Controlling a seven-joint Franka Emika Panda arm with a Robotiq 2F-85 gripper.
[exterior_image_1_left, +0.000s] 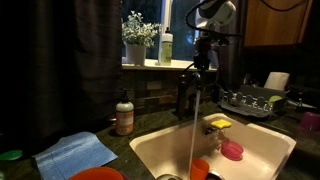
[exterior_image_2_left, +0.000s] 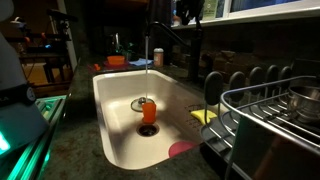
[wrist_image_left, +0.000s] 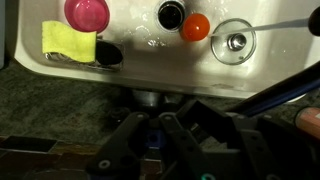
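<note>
My gripper (exterior_image_1_left: 201, 63) is over the back of the sink, right by the black faucet (exterior_image_1_left: 182, 101). In the wrist view the dark fingers merge with the dark faucet neck (wrist_image_left: 283, 92) beside them, so what lies between them does not show. A thin pale stream, apparently water (exterior_image_2_left: 147, 52), runs straight down from the spout into the white sink (exterior_image_2_left: 113, 112). The sink holds an orange cup (wrist_image_left: 195, 27), a pink bowl (wrist_image_left: 88, 14) and a clear lid (wrist_image_left: 233, 55) under the stream. A yellow sponge (wrist_image_left: 69, 41) is at its back edge.
A wire dish rack (exterior_image_2_left: 275, 120) with a metal pot (exterior_image_2_left: 305, 103) stands beside the sink. Left of the sink are a soap bottle (exterior_image_1_left: 124, 115), a blue cloth (exterior_image_1_left: 74, 157) and a red-orange dish (exterior_image_1_left: 97, 174). A plant (exterior_image_1_left: 138, 38) sits on the sill.
</note>
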